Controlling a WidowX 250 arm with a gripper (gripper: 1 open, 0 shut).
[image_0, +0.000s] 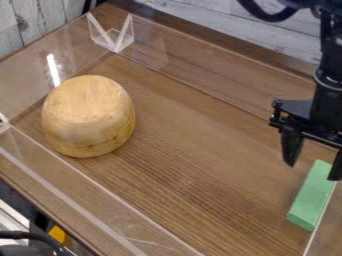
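My black gripper is at the right edge, just above and behind a green rectangular block lying on the wooden surface. The fingers point down and stand apart, open, with nothing visible between them. A round pale wooden object sits on the left.
A wooden tabletop fills most of the view, with its middle clear. A clear V-shaped piece is at the back left. Clear walls run along the left side, and a white plank wall stands at the back.
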